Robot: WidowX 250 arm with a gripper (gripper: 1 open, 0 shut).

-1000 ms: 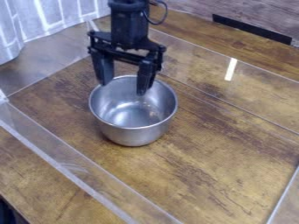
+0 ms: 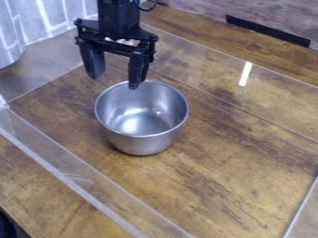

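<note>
My black gripper (image 2: 117, 67) hangs above the rear left of a steel bowl (image 2: 140, 123), its two fingers pointing down and spread apart, with nothing visible between them. The bowl stands upright on the wooden surface (image 2: 230, 163) and looks empty.
Clear panels or edges run along the left and right of the wooden surface. A pale, translucent object (image 2: 13, 33) is at the top left. A dark slot (image 2: 267, 30) is at the back right. The wood to the right of the bowl is clear.
My gripper has moved left and slightly back, away from over the bowl's middle. The bowl has stayed in place.
</note>
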